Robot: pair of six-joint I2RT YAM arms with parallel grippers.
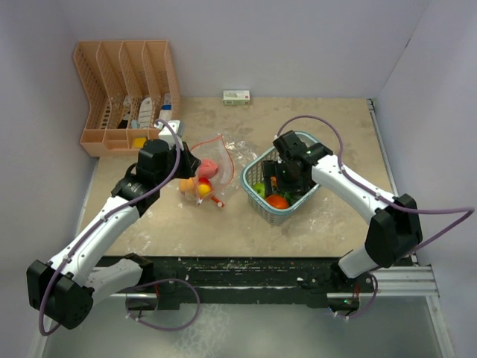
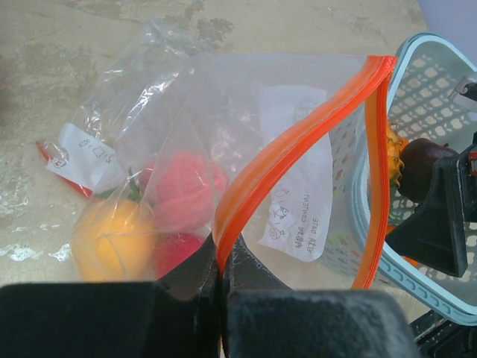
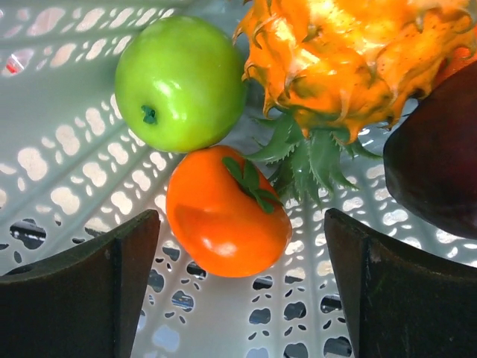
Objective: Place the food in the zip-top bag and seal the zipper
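The clear zip bag has an orange zipper edge, and its mouth gapes wide. My left gripper is shut on one end of that edge. Inside the bag lie a yellow-orange fruit and red-pink pieces. My right gripper is down in the basket, open, with an orange persimmon lying between and beyond its fingers, not gripped. Close by in the basket are a green apple, an orange pineapple and a dark purple food item.
The pale green basket stands right of the bag, its walls rising around my right gripper. A tan divided rack is at the back left, and a small box sits at the back. The front table is clear.
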